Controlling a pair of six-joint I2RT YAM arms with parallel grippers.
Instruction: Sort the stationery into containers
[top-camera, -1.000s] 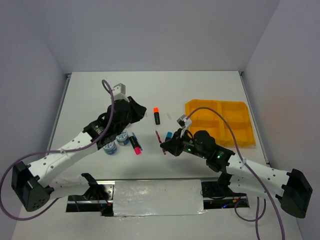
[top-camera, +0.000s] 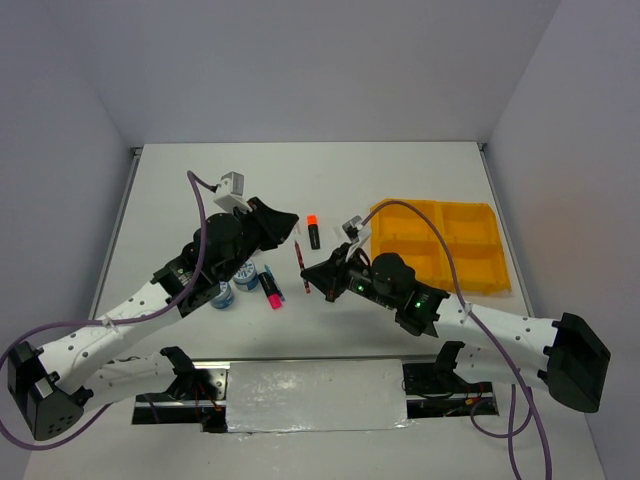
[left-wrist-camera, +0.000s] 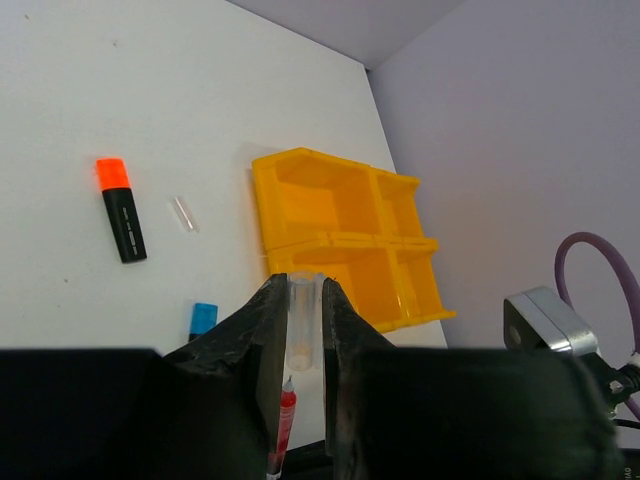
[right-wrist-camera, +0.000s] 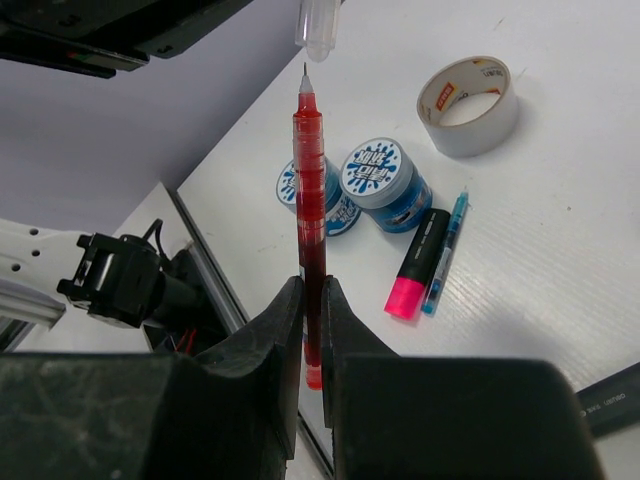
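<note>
My left gripper is shut on a clear pen cap (left-wrist-camera: 300, 325), held above the table. My right gripper is shut on a red pen (right-wrist-camera: 309, 180), held upright with its bare tip just below the cap in the right wrist view. The yellow divided container (top-camera: 440, 215) is on the right of the table. An orange-topped black marker (top-camera: 313, 233), a pink-capped marker (right-wrist-camera: 423, 260) and a blue pen (right-wrist-camera: 446, 250) lie on the table.
Two blue jars (right-wrist-camera: 385, 185) and a tape roll (right-wrist-camera: 467, 130) stand near the pink marker. A small clear piece (left-wrist-camera: 184, 213) and a blue-topped item (left-wrist-camera: 203, 319) lie near the container. The back of the table is clear.
Both grippers have come closer together: the right one moved left and up with the red pen, the left one slightly right with the cap.
</note>
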